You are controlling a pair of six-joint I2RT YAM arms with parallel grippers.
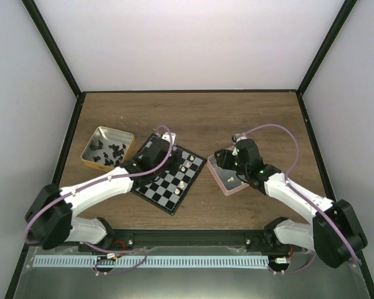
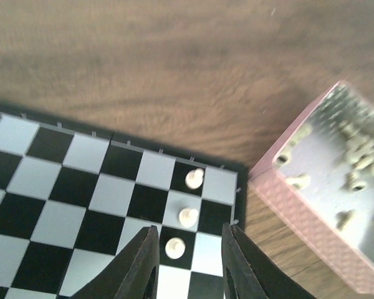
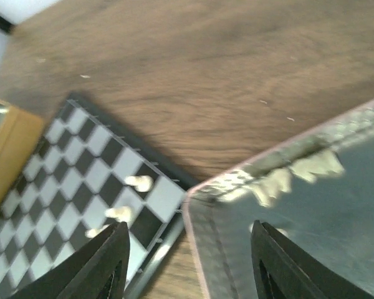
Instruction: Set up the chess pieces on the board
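The chessboard (image 1: pixel 168 193) lies mid-table with several white pieces on its right side. My left gripper is above the board, fingers apart, nothing seen between them. My right gripper is over the left edge of the pink box (image 2: pixel 299 205), fingers apart, nothing seen between them. That box holds several white pieces (image 3: pixel 268 187), blurred in the wrist views. A tan box (image 1: pixel 90 162) of black pieces sits left of the board.
Bare wooden table (image 1: pixel 193 112) runs behind the board and boxes. Dark frame bars and pale walls border it. The two arms come in from the front corners.
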